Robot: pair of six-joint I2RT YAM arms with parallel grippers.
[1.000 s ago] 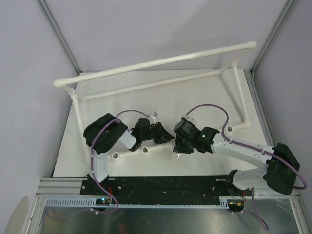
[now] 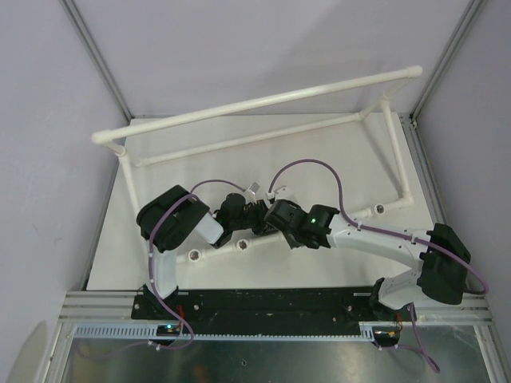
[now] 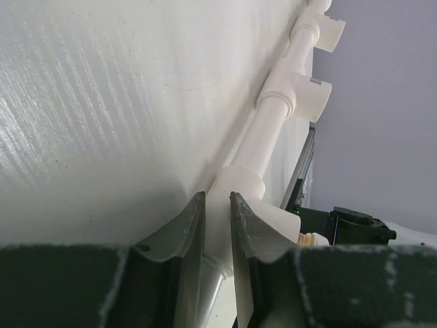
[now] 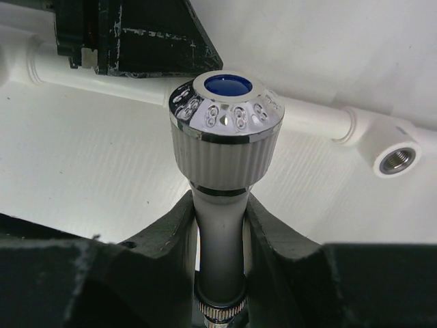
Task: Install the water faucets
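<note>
My right gripper is shut on the faucet [image 4: 229, 154], which has a ribbed grey and chrome handle with a blue cap; its threaded end shows below the fingers. In the left wrist view, my left gripper is shut around a white pipe fitting [image 3: 235, 188] whose side outlet points right. From above, both grippers meet close together at the front pipe [image 2: 219, 250], the right one covering the gripped fitting and most of the faucet. Whether the faucet's thread touches the outlet cannot be seen.
Other fittings with sockets sit along the front pipe: two at left [image 2: 242, 245] and one at right, its metal-threaded socket [image 4: 397, 160] empty. White pipe uprights and a high rail [image 2: 263, 100] frame the space. The white board in front is clear.
In the top view my right gripper has moved left and away from the front edge with the faucet, closing over the left gripper's tip. The pipe frame has shifted slightly right.
</note>
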